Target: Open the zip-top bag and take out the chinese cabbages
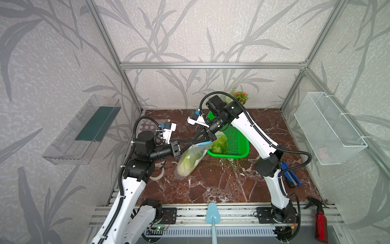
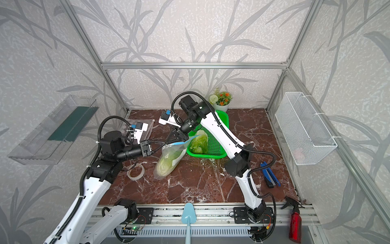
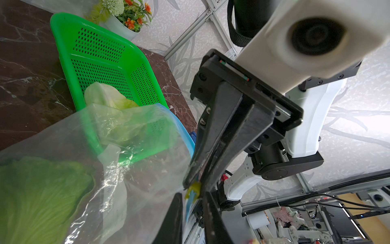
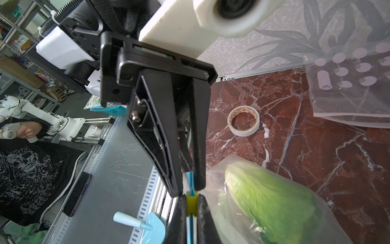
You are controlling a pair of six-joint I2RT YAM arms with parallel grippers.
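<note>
A clear zip top bag (image 1: 191, 161) holding a pale green Chinese cabbage (image 4: 268, 199) hangs aslant below both grippers. Along its mouth runs a blue zip strip (image 3: 178, 126) with a small yellow slider (image 3: 195, 190). My right gripper is shut on that slider. My left gripper has its fingers apart around the strip's end beside the slider; in the right wrist view a gap shows on either side of the strip. A second cabbage (image 2: 199, 142) lies in the green basket (image 2: 221, 152). How far the zip is parted cannot be seen.
A roll of tape (image 2: 136, 172) lies on the left of the marble table, with another clear bag (image 4: 349, 85) behind it. A flower pot (image 2: 221, 105) stands behind the basket. A blue-handled tool (image 2: 270, 174) lies at the right. The front middle of the table is clear.
</note>
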